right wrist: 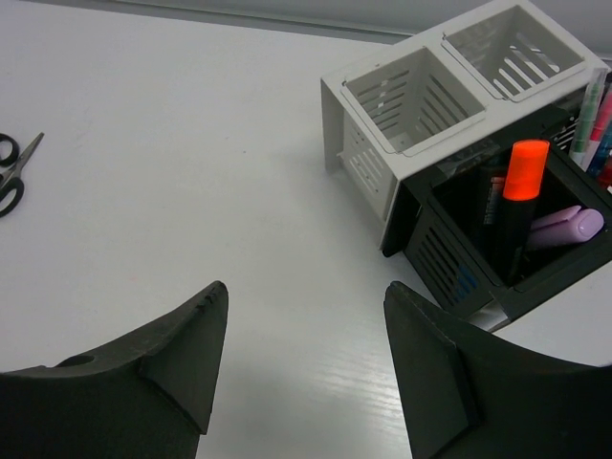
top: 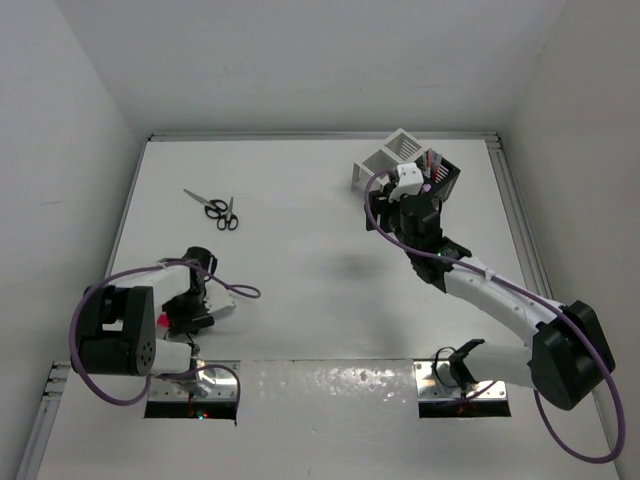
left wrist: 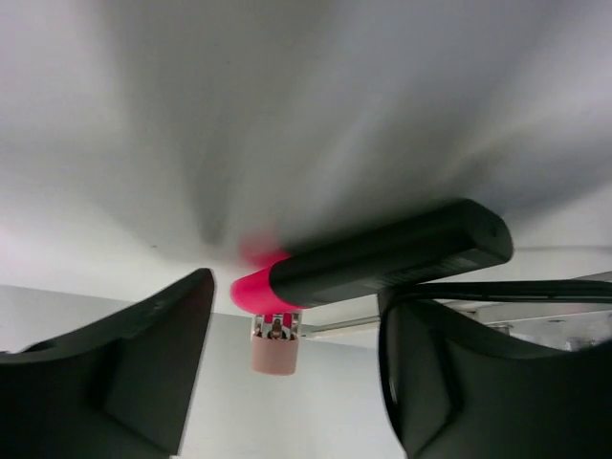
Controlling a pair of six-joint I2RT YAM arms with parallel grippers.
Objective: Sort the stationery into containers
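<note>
A black marker with a pink end (left wrist: 382,256) lies on the table at the near left. My left gripper is low over it, open, its fingers on either side of the pink end; whether they touch it I cannot tell. From the top only the pink end (top: 162,320) shows beside the arm. Two pairs of scissors, one (top: 216,208) beside the other (top: 228,222), lie at the back left. My right gripper stands open and empty just in front of the organizer, whose white compartments (right wrist: 411,105) adjoin black ones (right wrist: 445,277).
In a black compartment stand an orange-capped marker (right wrist: 524,177) and a purple one (right wrist: 566,229); several pens (right wrist: 595,124) fill another. The white compartments look empty. The middle of the table (top: 300,250) is clear.
</note>
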